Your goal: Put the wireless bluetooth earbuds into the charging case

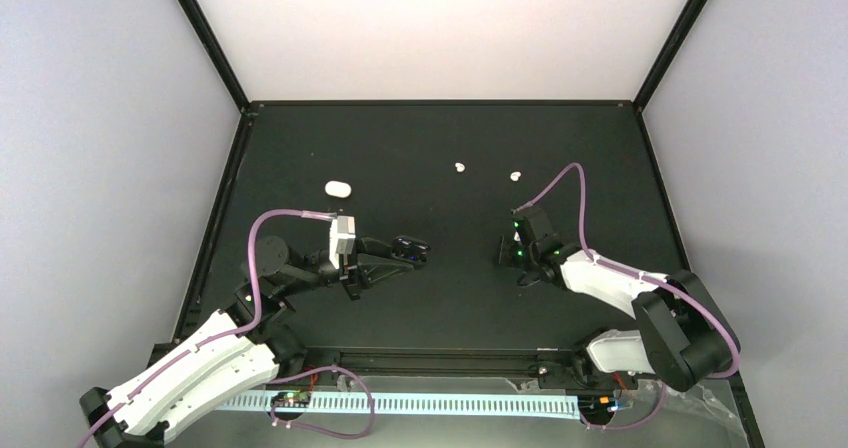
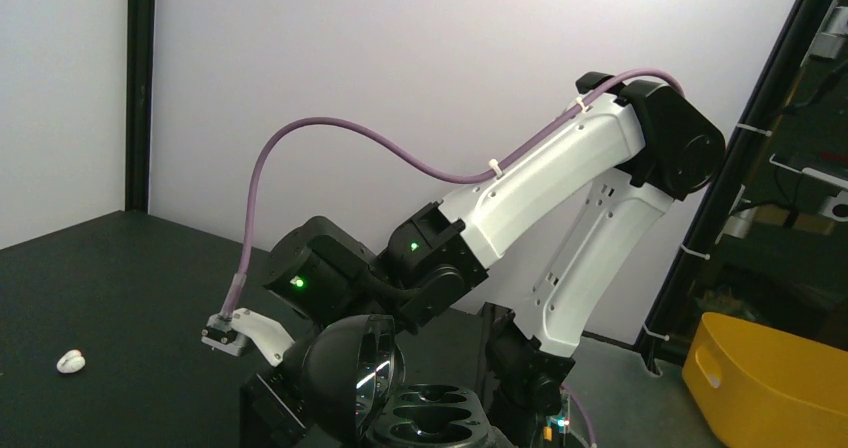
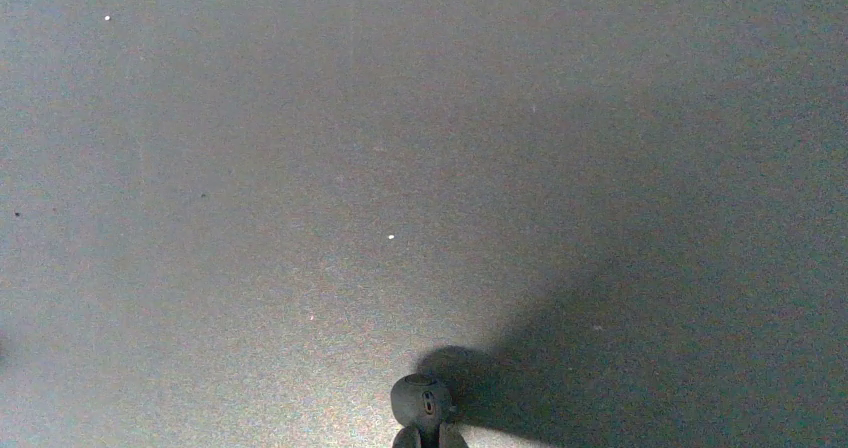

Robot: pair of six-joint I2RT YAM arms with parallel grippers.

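My left gripper (image 1: 402, 258) is shut on the black charging case (image 1: 410, 250). In the left wrist view the case's lid (image 2: 350, 378) stands raised, and the visible slots in its tray (image 2: 432, 418) look empty. The right gripper is low over the black table and shut on a black earbud (image 3: 418, 400), seen at the bottom edge of the right wrist view. The fingertips are cut off by that edge. The right arm's wrist hides this earbud from the top view.
A white case (image 1: 338, 189) lies at the back left. Two small white earbuds, a left one (image 1: 460, 167) and a right one (image 1: 516, 176), lie toward the back. The table between the grippers is clear. A yellow bin (image 2: 770, 383) stands off to the side.
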